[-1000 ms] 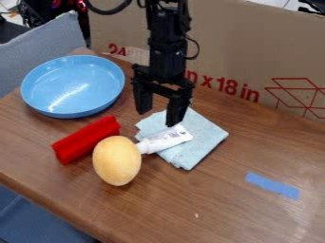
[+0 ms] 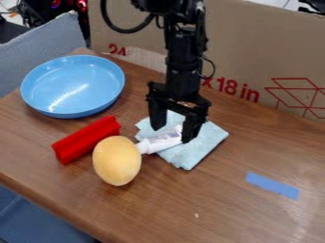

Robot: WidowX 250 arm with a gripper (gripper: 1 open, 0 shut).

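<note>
My black gripper (image 2: 174,124) hangs open over a folded light-blue cloth (image 2: 203,145), its fingers down around a white tube (image 2: 158,143) that lies on the cloth. The right finger is low by the tube's upper right end; whether it touches the tube or cloth I cannot tell. A red block (image 2: 86,139) and a yellow oval object (image 2: 117,161) lie left of the tube on the wooden table.
A blue plate (image 2: 72,85) sits at the back left. A cardboard panel (image 2: 260,57) stands along the back. A strip of blue tape (image 2: 273,186) marks the table's right, which is otherwise clear.
My gripper has come down and a little to the right, lower over the white tube. The objects on the table look unmoved.
</note>
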